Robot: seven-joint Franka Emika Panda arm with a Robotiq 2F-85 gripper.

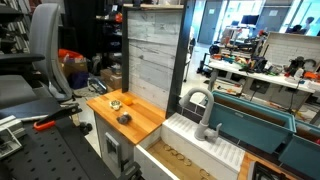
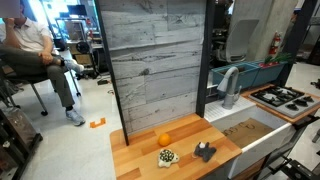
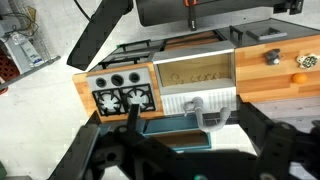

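Observation:
My gripper shows at the bottom of the wrist view, its dark fingers wide apart and nothing visible between them. It looks down from above the toy kitchen, with the grey faucet point(image 3: 208, 115) and white sink basin point(image 3: 193, 74) below. On the wooden counter point(image 2: 140, 158) lie a round orange item point(image 2: 164, 139), a small pale-and-dark patterned item point(image 2: 168, 158) and a grey plush toy point(image 2: 205, 152). All three lie near the right edge of the wrist view, away from the gripper. Neither exterior view shows the gripper.
Beside the sink is a stove top point(image 2: 285, 97) with dark burners. A whitewashed plank panel point(image 2: 160, 70) rises behind the counter. Teal bins point(image 1: 250, 120) stand behind the faucet. A seated person point(image 2: 38, 50) is in the background.

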